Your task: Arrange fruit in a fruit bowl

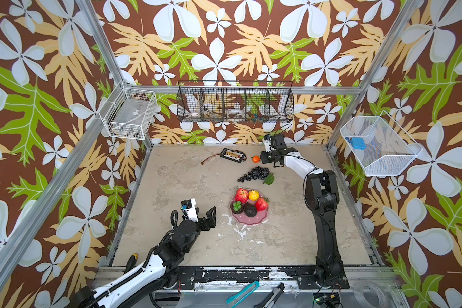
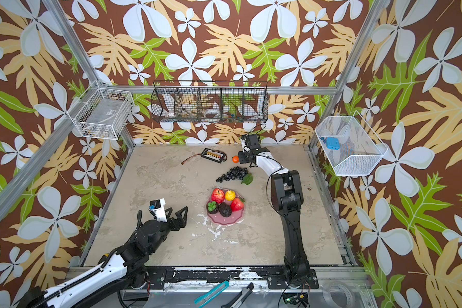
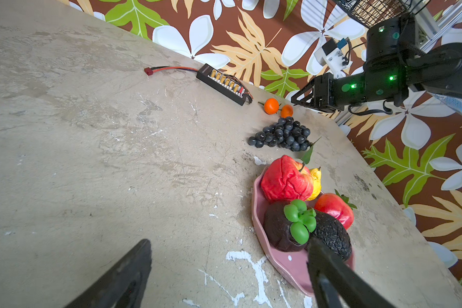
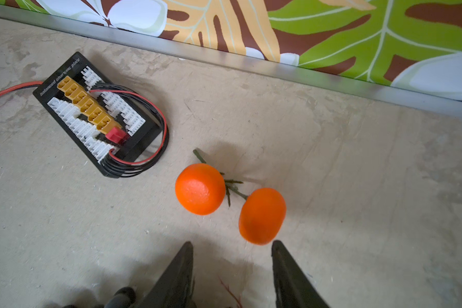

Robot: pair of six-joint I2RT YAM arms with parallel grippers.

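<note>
Two small orange fruits (image 4: 200, 189) joined by a green stem lie on the table near the back wall. My right gripper hangs just in front of them, its fingers parted and nothing between them. A bunch of black grapes (image 1: 254, 175) with a green leaf rests between those fruits and the pink bowl (image 1: 249, 220). Inside the bowl are a red apple-like fruit (image 3: 285, 179), a yellow fruit (image 3: 315, 183), a red fruit with green leaves (image 3: 336, 209), a mangosteen-like fruit (image 3: 279, 225) and a dark avocado-like fruit (image 3: 332, 235). Left of the bowl, my left gripper stands open and empty.
A black charging board (image 4: 95, 115) with a red cable lies left of the orange fruits. The back wall edge (image 4: 292, 71) runs close behind them. Wire baskets (image 1: 234, 104) hang on the frame above. The table's left side (image 3: 87, 154) is clear.
</note>
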